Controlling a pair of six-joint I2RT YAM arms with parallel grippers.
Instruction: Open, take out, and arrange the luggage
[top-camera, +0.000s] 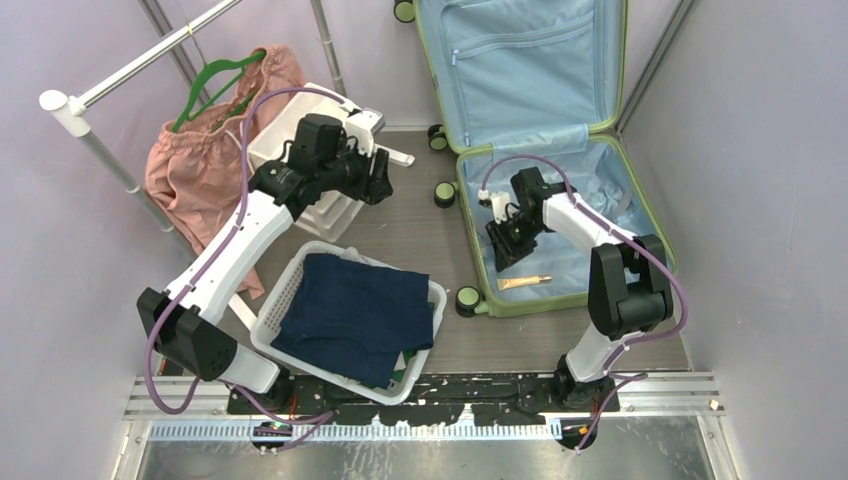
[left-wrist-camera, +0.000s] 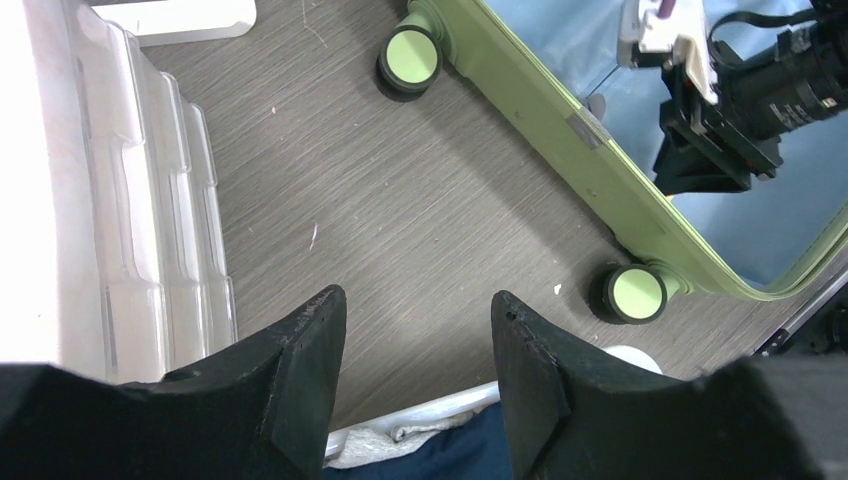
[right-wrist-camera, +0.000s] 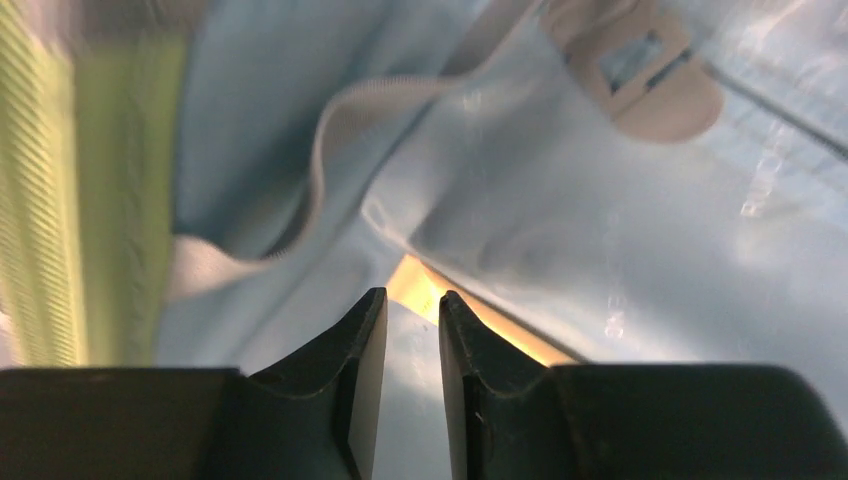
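Note:
The green suitcase (top-camera: 478, 262) lies open at the right, blue lining showing, lid (top-camera: 525, 70) laid back. My right gripper (top-camera: 500, 250) is low inside it at the left side, above a tan tube (top-camera: 523, 281); its fingers look nearly closed in the right wrist view, where straps (right-wrist-camera: 380, 95) and the tube's end (right-wrist-camera: 415, 285) appear blurred. Whether anything is between the fingertips is unclear. My left gripper (top-camera: 372, 180) hangs open beside the white plastic bins (left-wrist-camera: 150, 200), nothing between its fingers.
A white basket (top-camera: 283, 295) with navy clothes stands at the front centre. A rail with a pink garment (top-camera: 200, 180) on a green hanger is at the left. Grey floor (left-wrist-camera: 400, 220) is clear between bins and suitcase, whose wheels stick out.

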